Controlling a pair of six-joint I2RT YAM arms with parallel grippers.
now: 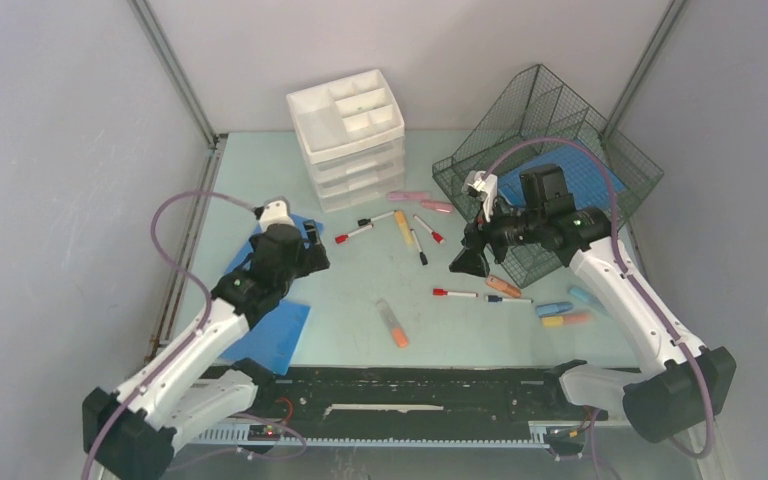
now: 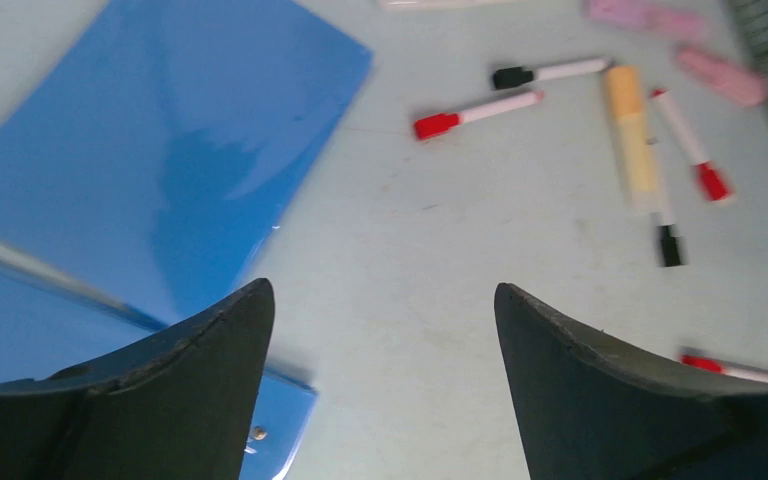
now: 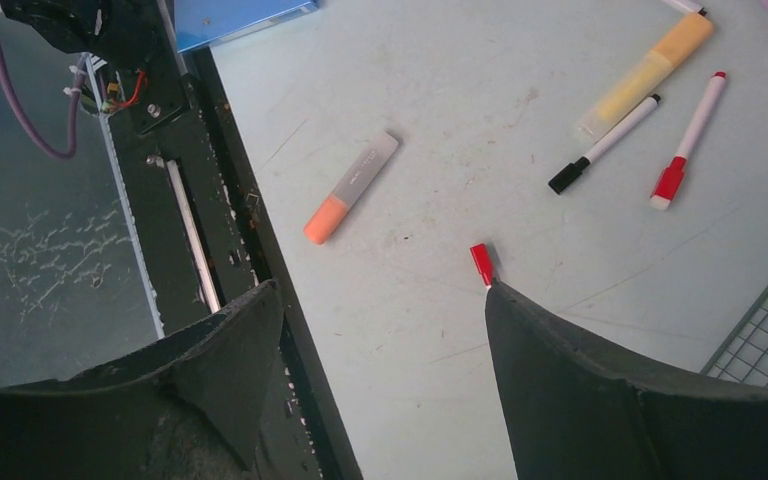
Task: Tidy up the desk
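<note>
My left gripper (image 1: 310, 250) hangs over blue folders (image 1: 270, 335), open, with nothing between its fingers in the left wrist view. My right gripper (image 1: 472, 258) is open and empty above the desk beside the wire mesh organizer (image 1: 632, 180), which holds a blue folder (image 1: 590, 180). Red and black markers (image 1: 353, 232), a yellow highlighter (image 1: 405, 228), an orange-capped highlighter (image 1: 394, 325), pink pens (image 1: 410, 195) and blue and orange ones (image 1: 554, 309) lie scattered on the desk. A white drawer unit (image 1: 350, 150) stands at the back.
Walls close in the left, back and right. The centre of the desk (image 1: 350, 280) is mostly clear. A dark rail (image 1: 410, 385) runs along the front edge, and the mesh organizer fills the back right.
</note>
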